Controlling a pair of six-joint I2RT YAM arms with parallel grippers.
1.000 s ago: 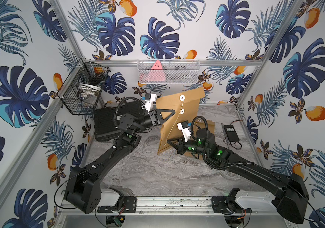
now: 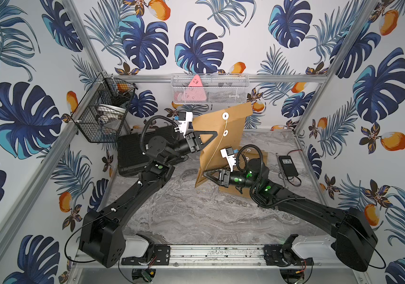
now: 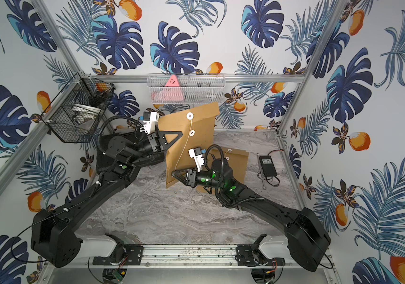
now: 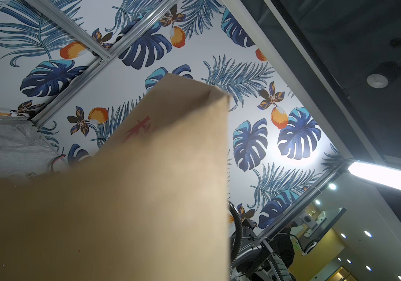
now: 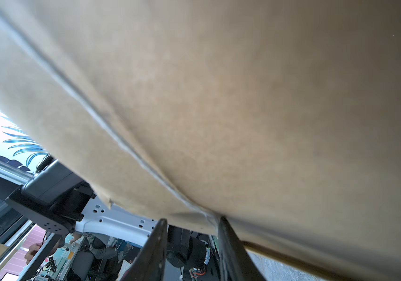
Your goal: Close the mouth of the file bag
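A brown file bag [image 2: 230,120] is held upright, with two white string buttons [image 2: 225,116] and a string hanging down it. My left gripper [image 2: 207,137] is shut on the bag at its upper left part; in the left wrist view the paper [image 4: 116,196] hides the fingers. My right gripper is part open at the bag's lower front, beside the string [image 5: 116,135], which runs down to the fingertips; whether it is between them is unclear.
A second brown bag [image 3: 240,163] lies behind my right arm. A black case [image 2: 131,156] is at back left, a black device [image 2: 286,166] at right. Wire baskets [image 2: 103,108] hang on the walls. The front table is clear.
My right gripper has moved left and slightly up along the bag's lower part. The left gripper and the bag have shifted a little upward since a second ago.
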